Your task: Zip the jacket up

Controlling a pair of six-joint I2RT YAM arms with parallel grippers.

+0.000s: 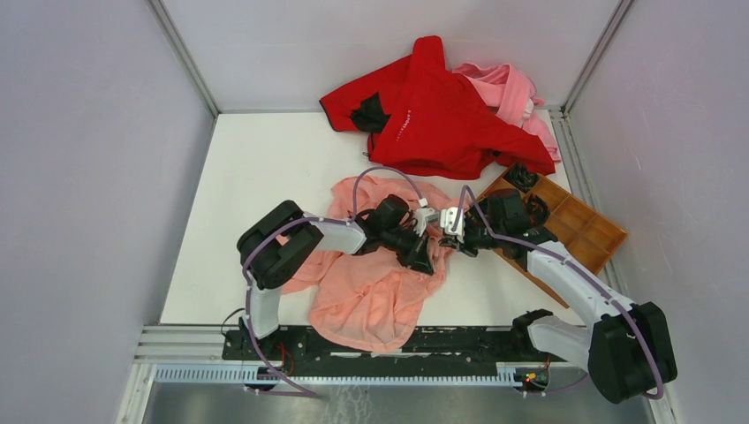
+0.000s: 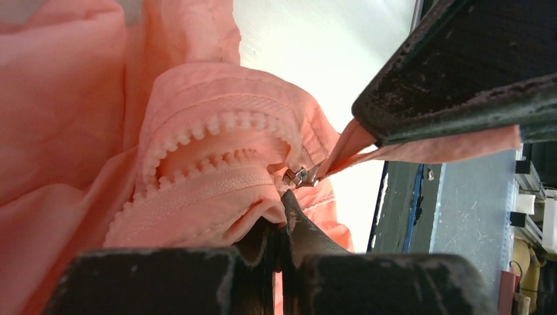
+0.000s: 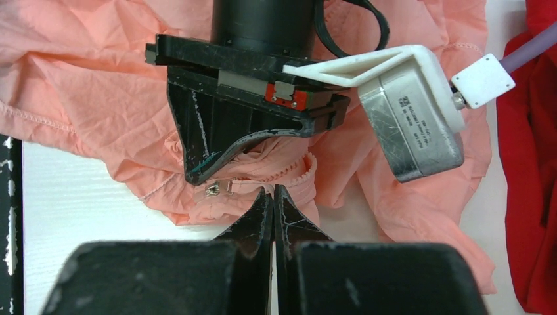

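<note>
The salmon-pink jacket (image 1: 371,296) lies crumpled on the white table. Close up in the left wrist view, two rows of zipper teeth (image 2: 226,125) curve apart across a raised fold, with the metal slider (image 2: 299,176) at their right end. My left gripper is shut on the jacket edge just below the slider. A pink pull tape (image 2: 453,146) runs from the slider to my right gripper, whose closed fingers pinch it. In the right wrist view the tape stretches between the slider (image 3: 213,189) and those fingertips.
A red jacket (image 1: 442,115) and a pink garment (image 1: 508,93) are heaped at the back. A wooden compartment tray (image 1: 587,231) sits under the right arm. The left side of the table is bare. Both grippers are very close together.
</note>
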